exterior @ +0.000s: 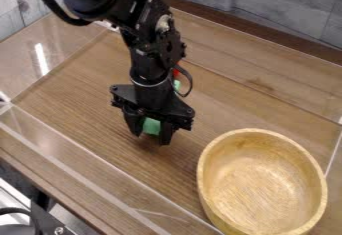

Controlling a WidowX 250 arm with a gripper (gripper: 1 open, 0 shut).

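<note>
My black gripper point(150, 119) is low over the wooden table, shut on a small green object point(152, 127) that shows between and below its fingers. Much of that object is hidden by the gripper. Behind the arm, a small red and green item point(175, 79) is partly visible.
A large tan oval bowl point(262, 181) sits at the front right, to the right of the gripper. The table point(67, 109) is bare on the left and at the back right. A grey wall runs behind it.
</note>
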